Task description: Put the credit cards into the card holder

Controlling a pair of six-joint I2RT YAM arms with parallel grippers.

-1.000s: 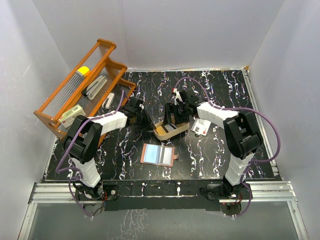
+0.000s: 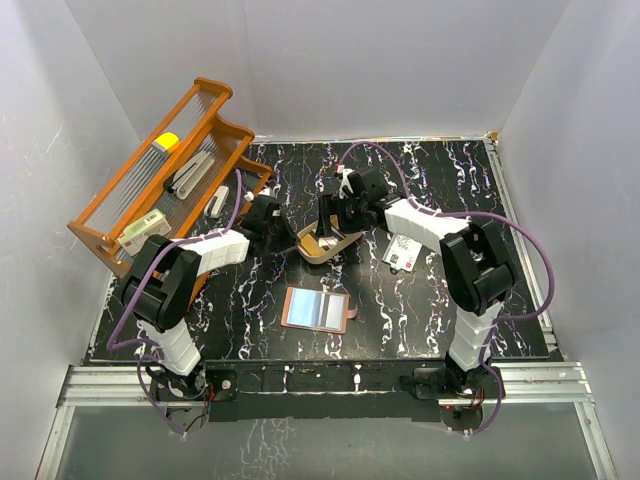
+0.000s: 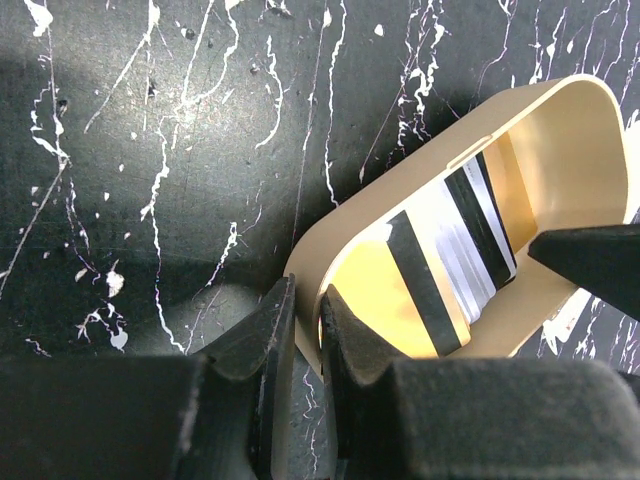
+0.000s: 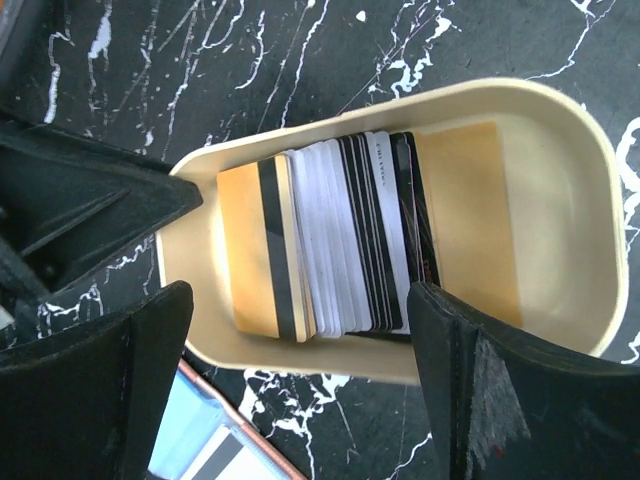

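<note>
A cream oval tray (image 3: 585, 120) holds a row of credit cards (image 4: 340, 230), gold, white and black, leaning against one another. My left gripper is shut on the tray's left rim. Over the tray, my right gripper is open, its fingers (image 4: 140, 350) on either side of the cards with nothing gripped. The card holder (image 2: 318, 310) lies open and flat on the table in front of the tray, with clear sleeves and a brown edge. In the right wrist view only its corner shows.
A wooden rack (image 2: 185, 150) with small items stands at the left. To the right of the tray lies a white, card-like item (image 2: 402, 253). The table right of the holder is free.
The tray has shifted a little left and back, with my left gripper on its rim. My right gripper moved left with it and now sits over the cards. The holder stayed put.
</note>
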